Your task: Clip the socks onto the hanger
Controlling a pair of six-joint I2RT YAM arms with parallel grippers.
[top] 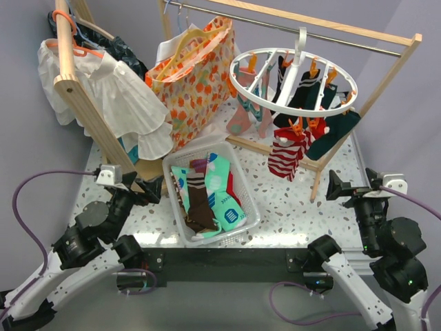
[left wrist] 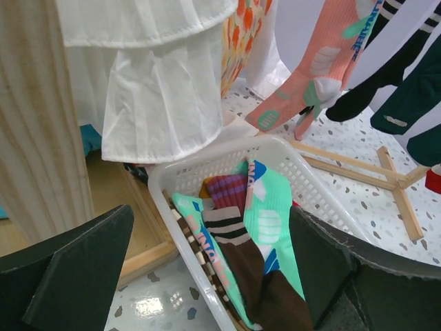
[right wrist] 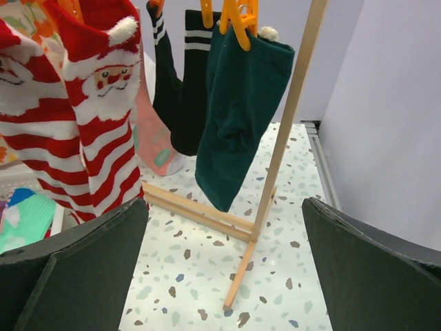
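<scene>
A white round hanger with orange clips holds pink socks, dark socks, two dark green socks and red-striped Santa socks. Below left, a white basket holds mint socks, a brown striped sock and others. My left gripper is open, left of the basket, with nothing between its fingers. My right gripper is open and empty at the right, below and right of the hanging socks.
A wooden rack carries white garments and a floral cloth at back left; its post stands beside my left gripper. The speckled tabletop is clear right of the basket.
</scene>
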